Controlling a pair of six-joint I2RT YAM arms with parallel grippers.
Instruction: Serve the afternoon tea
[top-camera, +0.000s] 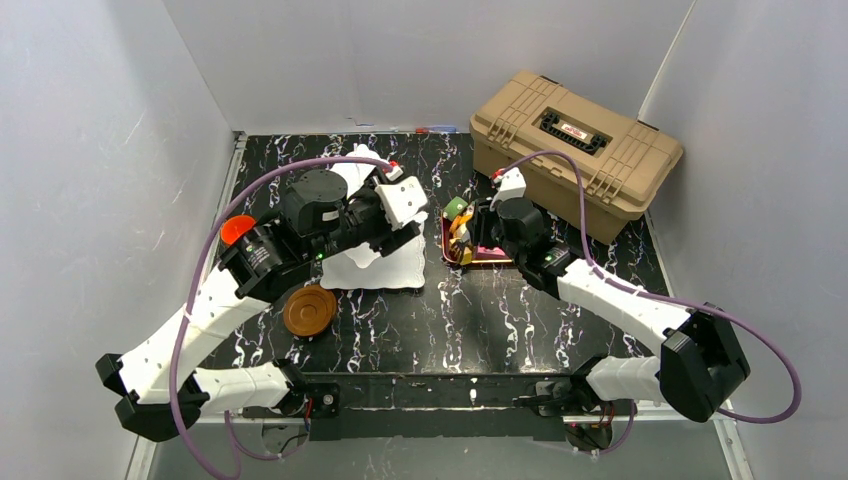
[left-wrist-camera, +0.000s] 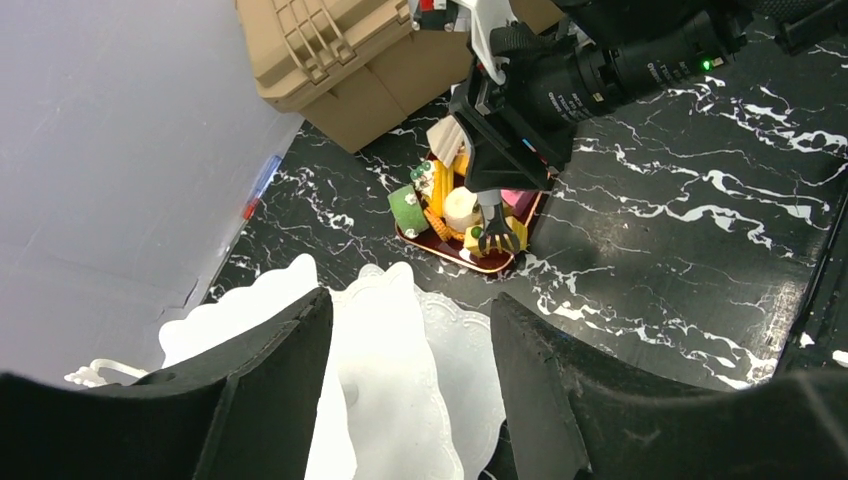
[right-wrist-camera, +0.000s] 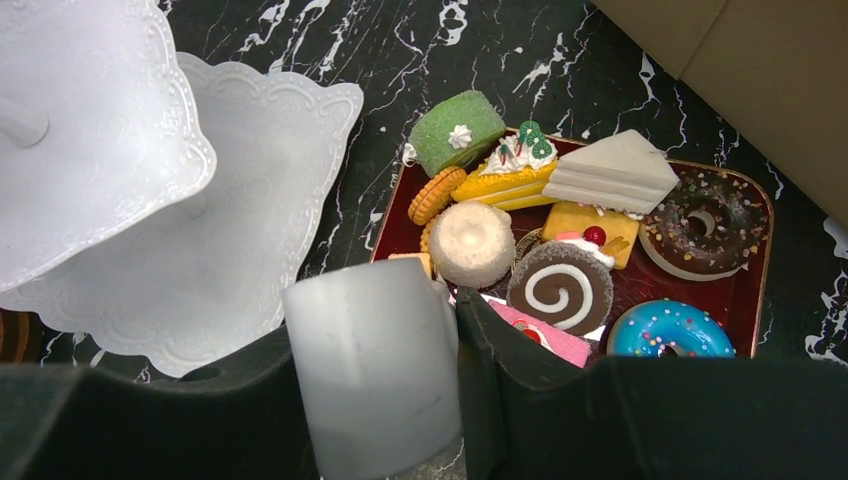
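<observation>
A white tiered stand (right-wrist-camera: 230, 240) stands at the centre left, partly under my left arm. My left gripper is over it, fingers apart in its wrist view; what they grip, if anything, is unclear. My right gripper hangs over a red tray (right-wrist-camera: 735, 300) of pastries, holding a tool with a light handle and a dark forked head (left-wrist-camera: 498, 238). The tray holds a green cake (right-wrist-camera: 450, 135), white cake slice (right-wrist-camera: 610, 175), chocolate donut (right-wrist-camera: 690, 240), blue donut (right-wrist-camera: 665, 325), swirl roll (right-wrist-camera: 550, 290) and several other sweets.
A tan case (top-camera: 570, 160) sits at the back right behind the tray. A brown round board (top-camera: 309, 310) and an orange bowl (top-camera: 237, 228) are at the left. The front right of the marble top is clear.
</observation>
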